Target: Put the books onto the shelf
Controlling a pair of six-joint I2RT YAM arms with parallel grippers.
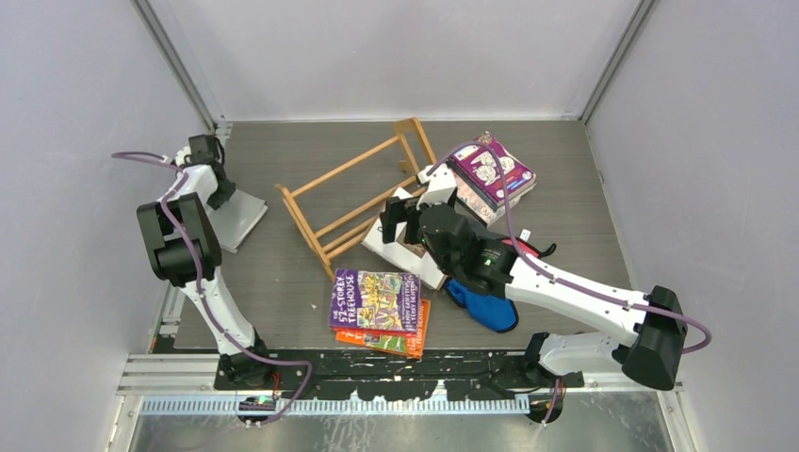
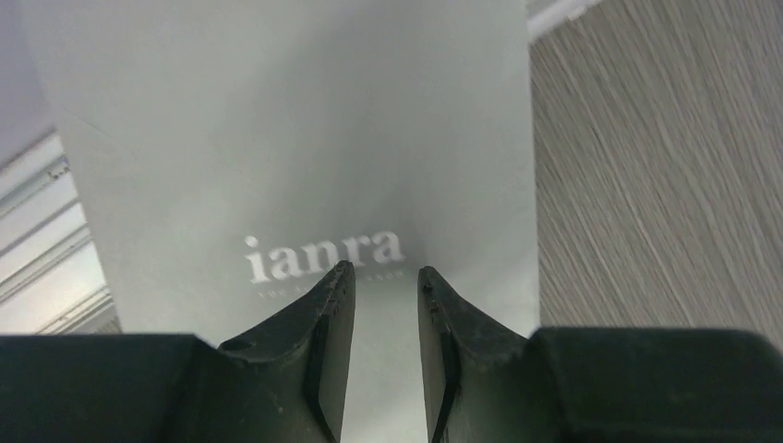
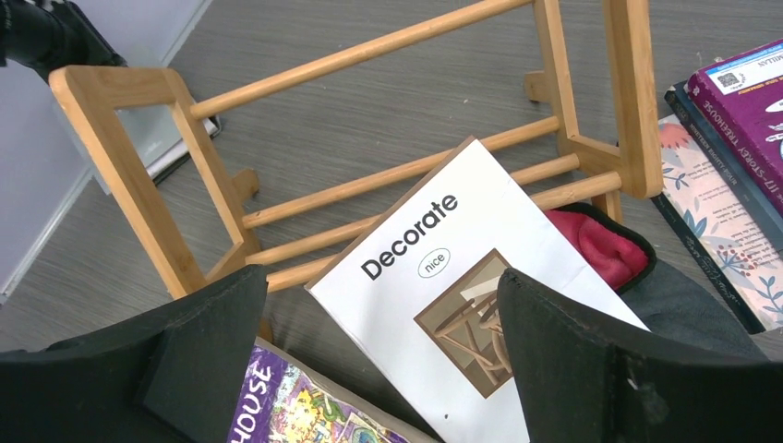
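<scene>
A grey hardcover book (image 1: pixel 237 222) lies at the left edge of the table; my left gripper is over its lettered cover, part open with nothing visible between its fingertips. My right gripper hangs open over the white "Decorate" book (image 3: pixel 388 305), which leans by the wooden rack (image 1: pixel 344 166). A purple treehouse book (image 1: pixel 375 301) rests on an orange book (image 1: pixel 377 344) at the front. A stack of books (image 1: pixel 490 169), purple on top, lies at the back right.
A blue and red fabric item (image 1: pixel 482 309) lies front right, partly under my right arm. Bare floor (image 1: pixel 273 151) shows at the back and front left. Walls border the work area.
</scene>
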